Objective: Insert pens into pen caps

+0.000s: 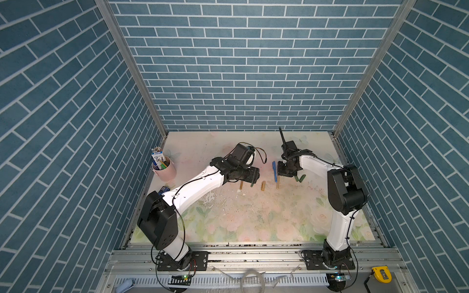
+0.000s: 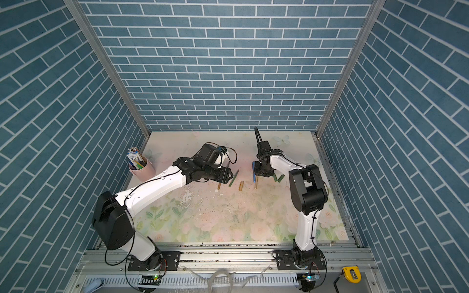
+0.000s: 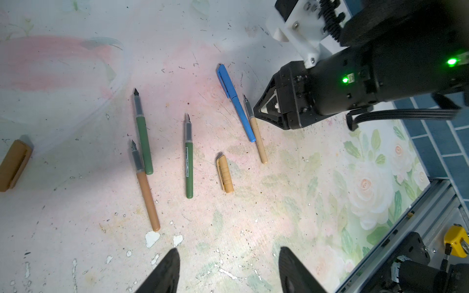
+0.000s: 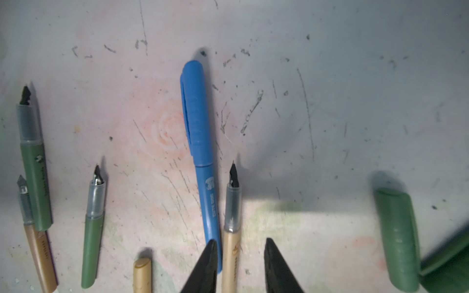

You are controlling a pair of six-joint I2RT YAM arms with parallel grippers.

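My left gripper hangs open above the table. Below it lie uncapped green pens [image 3: 189, 166] [image 4: 34, 180], an orange pen [image 3: 149, 200], a tan cap [image 3: 224, 173] and a brown cap [image 3: 14, 163]. A capped blue pen [image 3: 237, 105] lies beside an uncapped tan pen [image 4: 231, 249]. My right gripper is open over that tan pen, its fingers either side of it in the right wrist view; whether they touch it cannot be told. Green caps [image 4: 396, 234] lie to its right.
A pink holder [image 1: 164, 171] with pens and packets stands at the left edge of the table [image 1: 254, 219]. The front of the table is mostly clear. The two arms reach toward the middle from either side.
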